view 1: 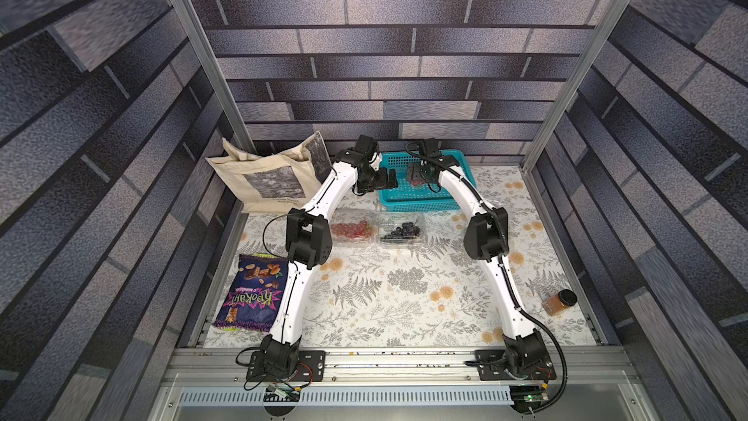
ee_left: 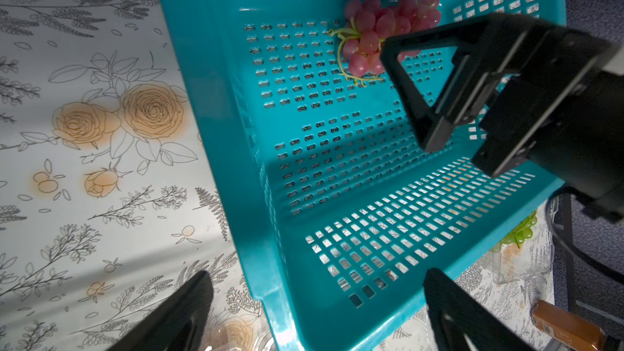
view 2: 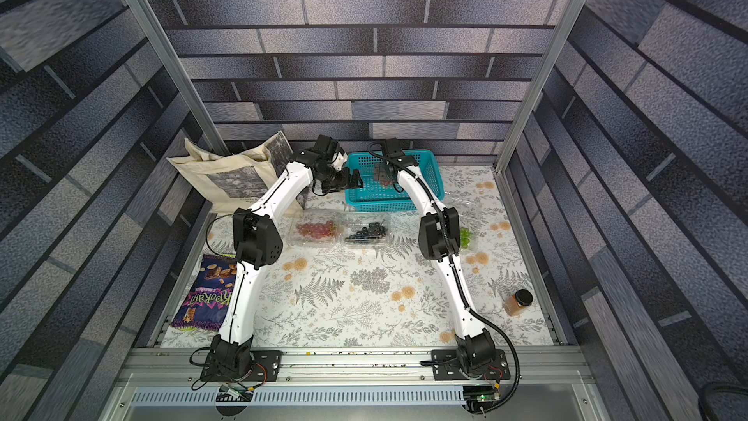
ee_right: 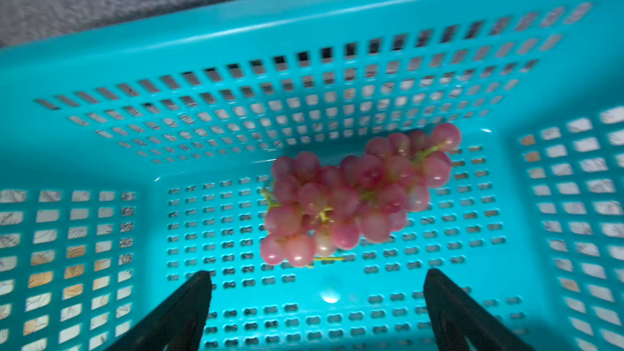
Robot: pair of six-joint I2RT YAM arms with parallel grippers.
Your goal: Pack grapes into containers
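A bunch of pink grapes [ee_right: 351, 195] lies on the floor of the teal basket [ee_left: 214, 117], near one long wall. My right gripper is over the basket, open, its fingers apart and short of the bunch in the right wrist view. At the basket's left side my left gripper stands open and empty. In front of the basket sit two clear containers, one with red grapes [view 2: 317, 230], one with dark grapes [view 2: 366, 231]. Green grapes [view 2: 464, 237] show beside the right arm, in a clear container [ee_left: 510, 263] partly seen in the left wrist view.
A cloth bag [view 1: 269, 175] stands at the back left. A purple snack packet [view 1: 253, 292] lies at the front left, and a dark-lidded jar [view 1: 559, 301] at the front right. The middle front of the table is clear.
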